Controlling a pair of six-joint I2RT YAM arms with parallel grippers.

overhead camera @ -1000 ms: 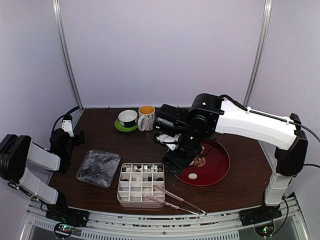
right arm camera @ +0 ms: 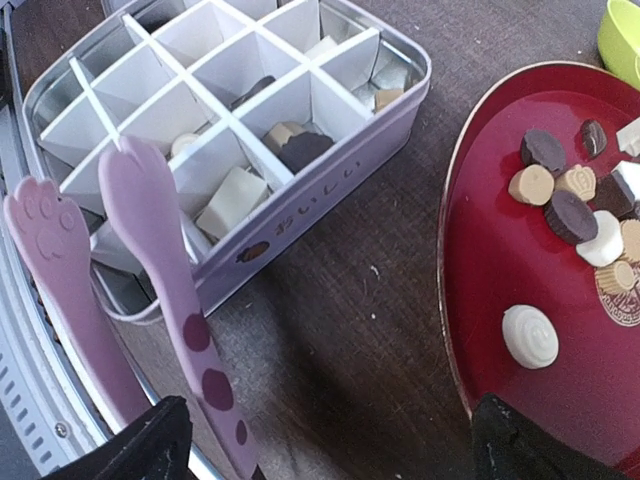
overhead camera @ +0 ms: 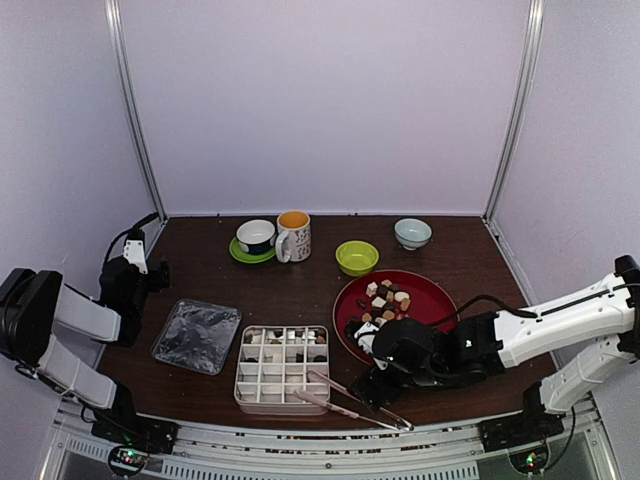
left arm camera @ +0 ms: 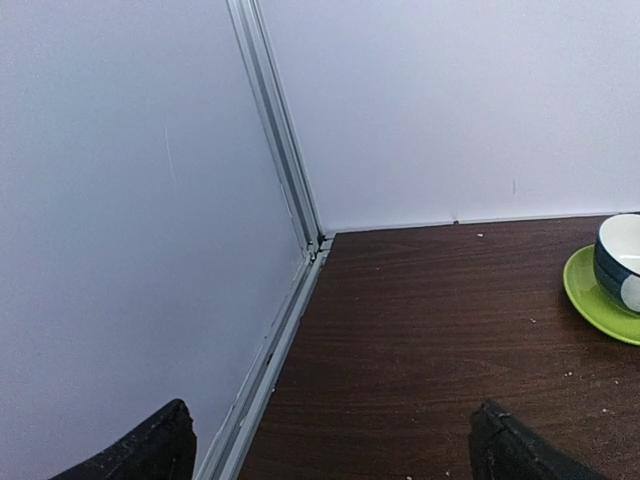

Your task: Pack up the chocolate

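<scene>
A white divided box (overhead camera: 280,400) holds pieces of chocolate in some compartments. Pink tongs (right arm camera: 180,300) lie over its near right corner. The red plate (right arm camera: 500,420) to its right carries several dark, white and tan chocolates (right arm camera: 545,150). My right gripper is low at the plate's near left side, beside the tongs, open with nothing seen between its fingers. My left gripper is at the far left, open and empty, facing the back corner.
A clear lid (overhead camera: 196,337) lies left of the box. A bowl on a green saucer (overhead camera: 250,255), a mug (overhead camera: 295,242), a yellow-green bowl (overhead camera: 356,258) and a pale bowl (overhead camera: 413,236) stand at the back. The table's left rear is clear.
My right arm has come down and toward the front edge, uncovering the chocolates on the plate in the top view. The left arm is unchanged.
</scene>
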